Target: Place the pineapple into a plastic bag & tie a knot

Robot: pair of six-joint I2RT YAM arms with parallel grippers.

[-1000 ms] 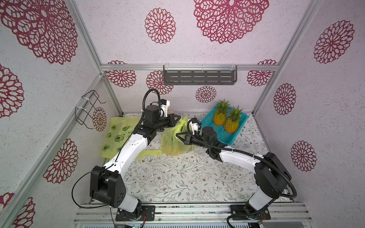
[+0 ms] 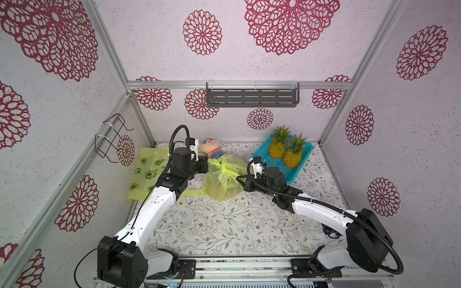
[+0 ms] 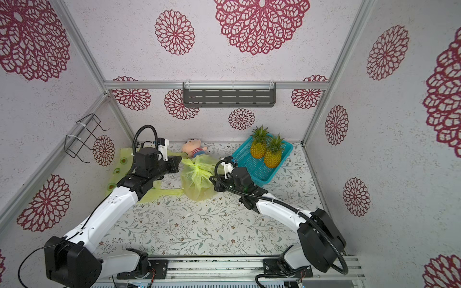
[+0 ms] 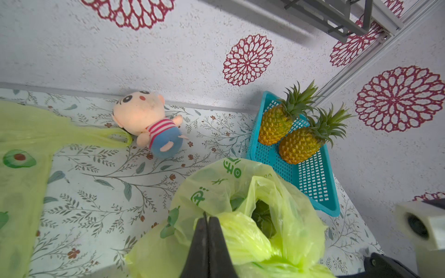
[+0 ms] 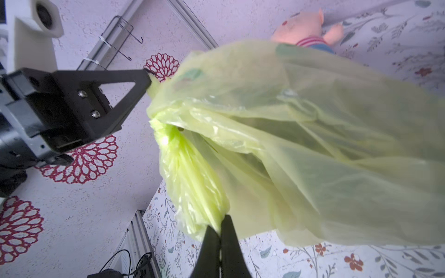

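The pale yellow-green bag stands mid-table, gathered into bright creases at its top. Inside its opening, dark green leaves show in the left wrist view; the rest of that pineapple is hidden. At the bag's upper left, my left gripper is shut with film at its fingertips. On the other side, my right gripper is shut on the end of a twisted strip of the bag, which stretches between the two grippers. The folds hide whether a closed knot has formed.
A turquoise basket with two pineapples stands at back right. Behind the bag lies a plush toy. Another avocado-print bag lies flat at left. The front table is clear.
My grippers have drawn apart: the left moved left and a little nearer, the right moved right. The bag's top is pulled out between them, and the toy shows more.
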